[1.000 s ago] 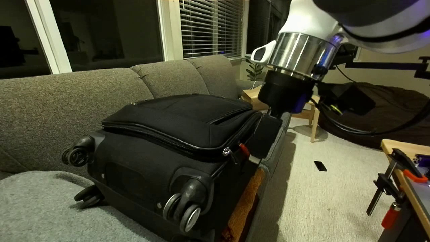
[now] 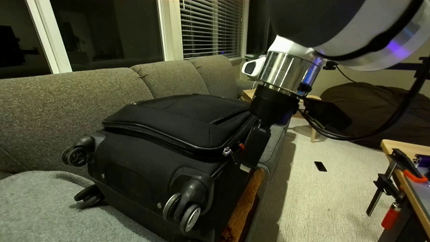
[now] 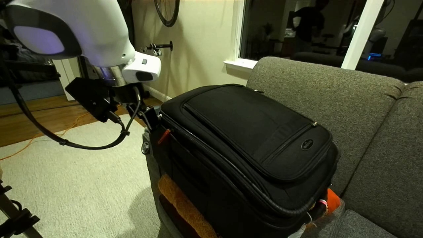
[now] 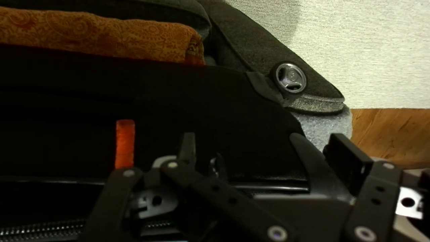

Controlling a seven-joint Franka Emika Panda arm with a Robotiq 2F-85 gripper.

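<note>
A black soft-sided suitcase (image 2: 177,121) lies on the sofa, its wheels towards the first exterior camera. On its side facing the floor hangs a red tag (image 3: 164,136), near a metal zipper pull (image 2: 226,151) at the corner. My gripper is at this side, its fingers wide apart. In the wrist view the red tag (image 4: 125,143) lies outside the left finger (image 4: 187,146), while the dark zipper pull (image 4: 217,164) shows between the fingers, closer to the left one. Whether a finger touches the suitcase, I cannot tell.
The grey sofa (image 2: 80,94) backs the suitcase. A patterned orange cloth (image 4: 92,36) sticks out beneath it, and a suitcase wheel (image 4: 290,78) protrudes near the corner. Open carpet (image 2: 310,201) with a phone (image 2: 320,166) lies beside the sofa. A clamped table (image 2: 407,177) stands at right.
The arm has come down and shifted left in the first exterior view, bringing the gripper closer to the suitcase's corner and red tag. The suitcase stays in place.
</note>
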